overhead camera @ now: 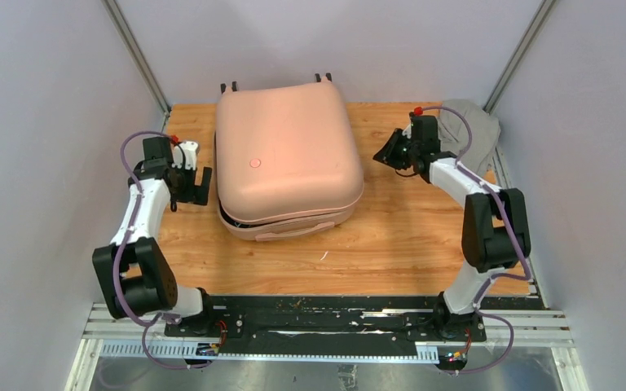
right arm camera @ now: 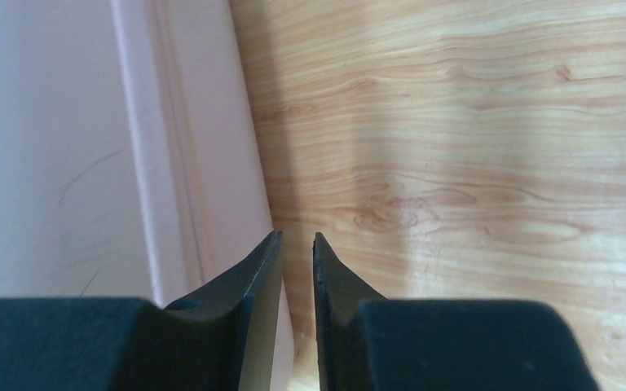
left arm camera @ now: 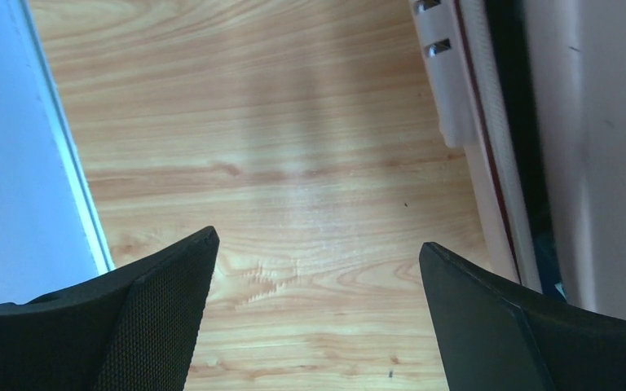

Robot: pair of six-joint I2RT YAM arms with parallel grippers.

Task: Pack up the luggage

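Note:
A large pink suitcase [overhead camera: 289, 151] lies on the wooden table, its lid down. A dark gap shows between lid and base along the front left and on the left side. The carry handle [overhead camera: 296, 232] faces the front and the wheels are at the back. To the left of the case, my left gripper [overhead camera: 202, 186] is open; in its wrist view only table wood shows between the fingers. On the other side my right gripper [overhead camera: 381, 156] stands just off the case's right wall, its fingers [right arm camera: 257, 285] almost together, with nothing visible between them.
A grey cloth [overhead camera: 477, 126] lies crumpled at the back right, partly behind the right arm. Walls close in on both sides and the back. Table [overhead camera: 407, 244] is free at the front and right of the suitcase.

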